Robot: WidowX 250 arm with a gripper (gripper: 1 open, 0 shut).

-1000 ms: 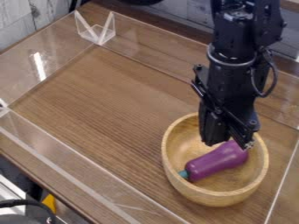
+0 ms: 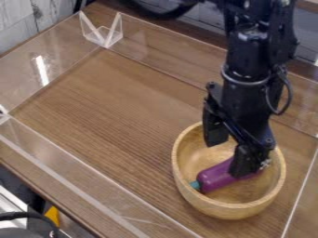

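Observation:
A round wooden bowl [image 2: 194, 181] sits at the lower right of the table, holding a purple elongated object [image 2: 221, 177] with a teal tip at its lower left. My black gripper [image 2: 235, 139] is open over the bowl, its right finger reaching down into it near the purple object's upper right end. Whether it touches that object I cannot tell.
A clear V-shaped holder [image 2: 102, 30] stands at the back left. The wooden table [image 2: 93, 112] is clear to the left of the bowl. A dark cable and a yellow item lie at the bottom-left edge.
The gripper has come lower into the bowl, with its fingers reaching further down over the purple object, which now shows less of its right end.

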